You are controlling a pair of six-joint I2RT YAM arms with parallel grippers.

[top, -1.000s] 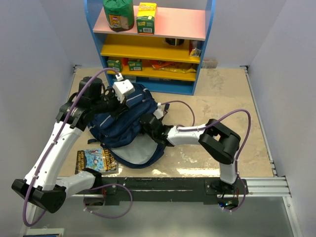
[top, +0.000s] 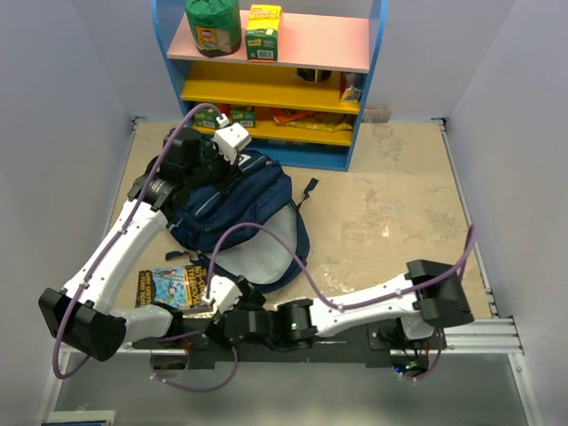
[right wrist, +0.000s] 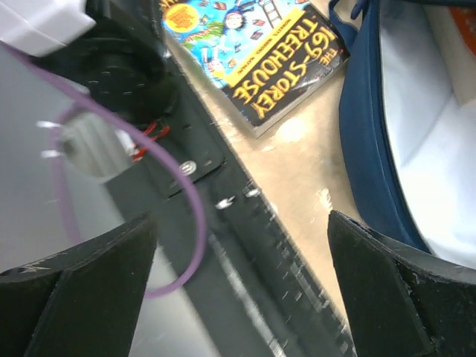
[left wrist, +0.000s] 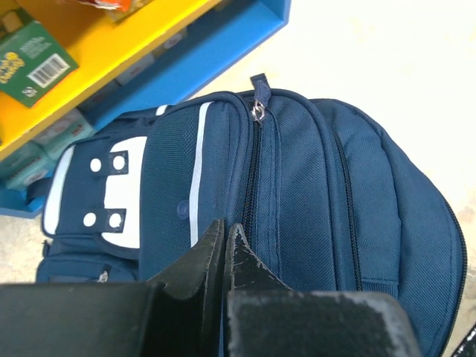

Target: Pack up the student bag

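Note:
The navy bag lies on its back panel at the left of the table, its pale flap or lining spread toward the front. My left gripper is shut on the bag's fabric beside the zip; the pinched part is mostly hidden by the fingers. Near the front edge, left of centre, my right gripper stands open and empty, between the bag and the edge rail. A book, "The 169-Storey Treehouse", lies flat beyond its fingertips, left of the bag. Something orange shows inside the bag.
A blue shelf unit with yellow boards stands right behind the bag, holding several green boxes and packets. A dark rail runs along the front edge. The table's right half is clear.
My right gripper has left the bag's mouth and swung toward the front, closer to the book. The left gripper and the bag have shifted slightly right.

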